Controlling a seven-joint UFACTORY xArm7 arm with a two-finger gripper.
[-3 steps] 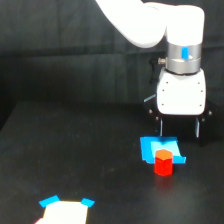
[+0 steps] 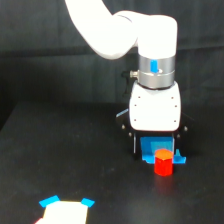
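A small red block (image 2: 163, 168) with an orange six-sided top stands on the dark table, right of centre in the camera view. It sits at the front part of a blue-marked patch (image 2: 148, 157). Just behind and above the block hangs my gripper (image 2: 157, 148), pointing down. Its dark fingers (image 2: 135, 146) are wide apart, one on each side of the patch, and nothing shows between them. How far the fingertips are above the table is hard to tell.
At the bottom left lies a white square (image 2: 65, 212) with blue corner pieces, cut off by the frame's edge. Elsewhere the dark table (image 2: 60, 150) is bare, with wide free room to the left. A dark curtain (image 2: 50, 75) closes off the back.
The arm has come left and lower, bringing my gripper from the right and above to close behind the block. The red block and the white square look unmoved.
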